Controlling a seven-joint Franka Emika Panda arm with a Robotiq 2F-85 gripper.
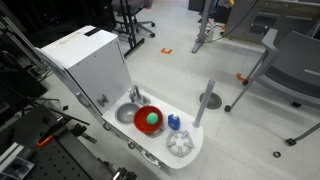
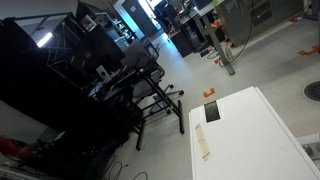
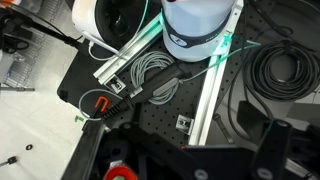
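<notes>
On the white toy kitchen counter sits a red bowl with a round green thing in it. A small blue object is to the bowl's right, beside the pale burner grate. The sink basin and its faucet are on the bowl's left. In the wrist view my gripper shows as two dark fingers set wide apart at the bottom; it looks open, with no object held between them. The counter and bowl are outside the wrist view.
Beneath the gripper is a dark perforated table with metal rails and coiled cables. A white robot base stands there. A tall white cabinet borders the counter's left; a grey post rises at its back right.
</notes>
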